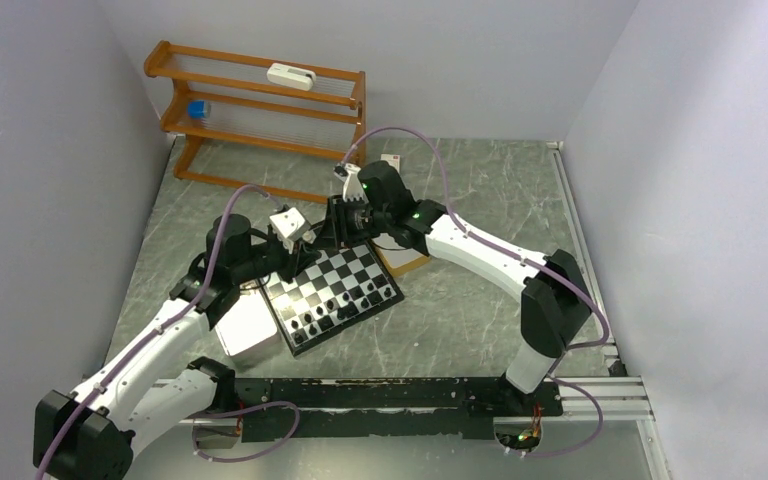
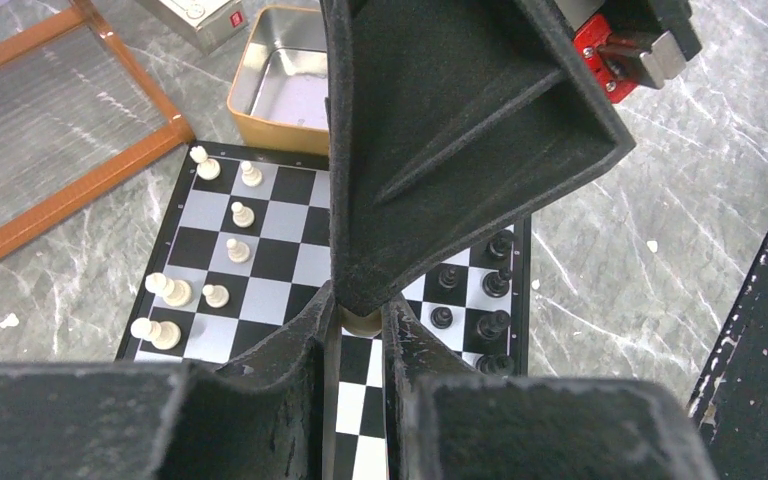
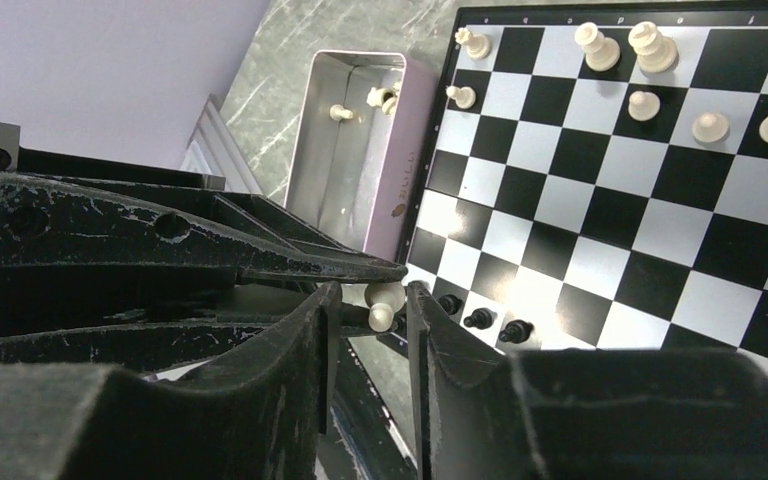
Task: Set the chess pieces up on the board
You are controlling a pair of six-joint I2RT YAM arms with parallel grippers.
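Note:
Both grippers meet above the chessboard [image 1: 330, 300]. In the left wrist view, my left gripper has its fingertips at a white pawn-like piece [image 2: 361, 326], largely hidden by my right gripper's black body. In the right wrist view, my right gripper has its fingertips either side of the white pawn-like piece [image 3: 382, 310], with the left gripper's fingers reaching to it from the side. How firmly either holds it is unclear. White pieces [image 3: 654, 50] stand along one side of the board, black pieces [image 3: 516, 331] along another.
A metal box [image 3: 350, 160] with loose white pieces and a tan container [image 2: 270, 125] lie beside the board. A wooden rack [image 1: 260, 92] stands at the back. Grey table is clear at the right.

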